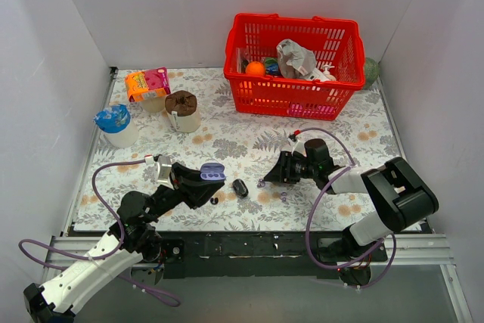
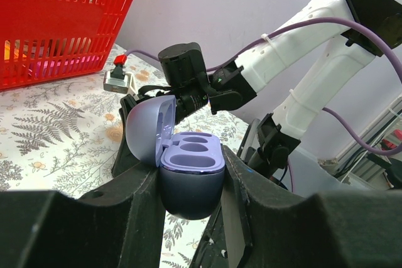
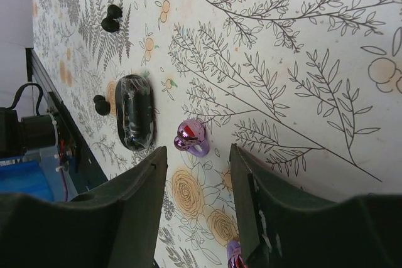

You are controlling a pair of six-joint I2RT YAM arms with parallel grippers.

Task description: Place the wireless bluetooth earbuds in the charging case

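Observation:
The lavender charging case (image 2: pixel 192 174) has its lid up and its slots are empty in the left wrist view. My left gripper is shut on its lower body, holding it above the table; in the top view the case (image 1: pixel 212 172) is left of centre. One purple earbud (image 3: pixel 192 136) lies on the tablecloth, just beyond the fingertips of my right gripper, which stands part open with nothing between its fingers. A second purple earbud (image 3: pixel 235 253) lies close beside the right finger, partly cut off by the frame. The top view shows that earbud (image 1: pixel 283 197) nearer the table's front.
A closed black case (image 1: pixel 240 187) and a black earbud (image 1: pixel 214 200) lie between the arms. The red basket (image 1: pixel 295 98) stands at the back. Jars and a snack pack (image 1: pixel 147 84) are at back left. Free cloth lies between basket and grippers.

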